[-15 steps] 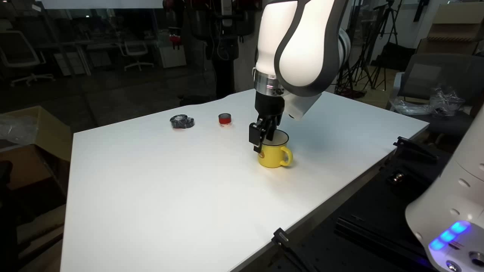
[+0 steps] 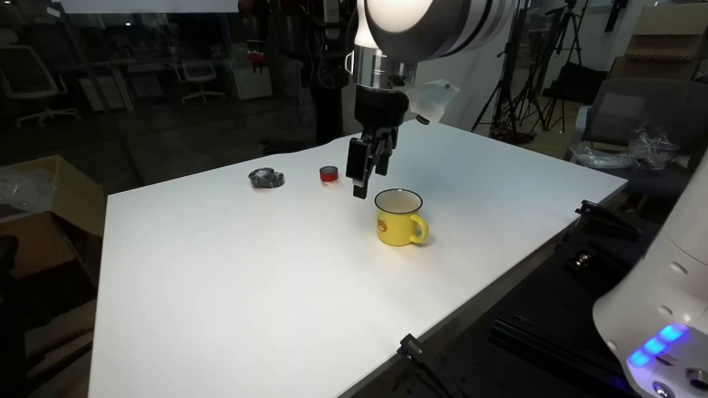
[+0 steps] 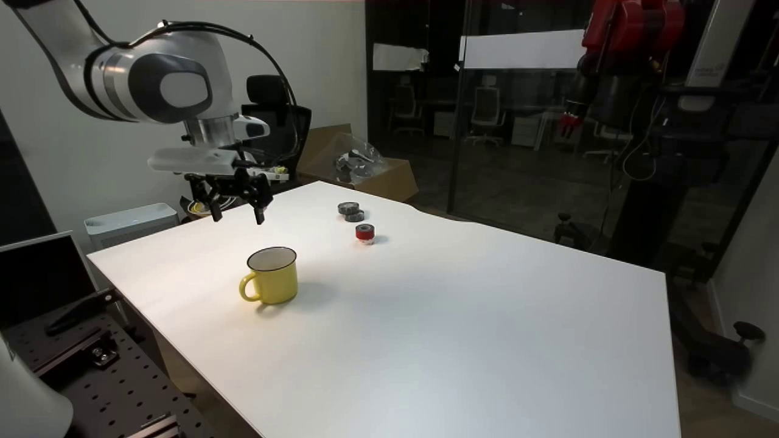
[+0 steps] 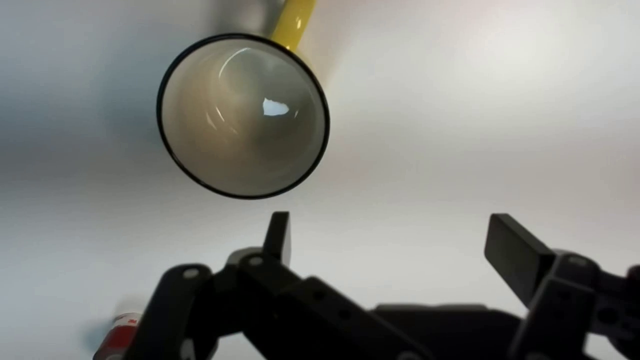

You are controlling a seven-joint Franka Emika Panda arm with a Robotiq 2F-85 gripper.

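Observation:
A yellow mug (image 2: 396, 226) with a black rim stands upright on the white table, its handle toward the near right in exterior view 1. Seen from above in the wrist view, the inside of the mug (image 4: 243, 120) is pale, and no object shows in it. My gripper (image 2: 370, 179) hangs in the air above the table, clear of the mug and toward its far side. In exterior view 2 the gripper (image 3: 238, 218) has its two fingers well apart. Nothing sits between the fingertips in the wrist view.
A red tape roll stands on the table behind the gripper, with dark tape rolls (image 2: 266, 178) farther left. Much of the white table (image 3: 467, 343) is bare. Black clamps (image 2: 412, 346) grip its edge near the arm's base.
My gripper has risen from the mug's rim and shifted back and left in exterior view 1. The mug has stayed in place.

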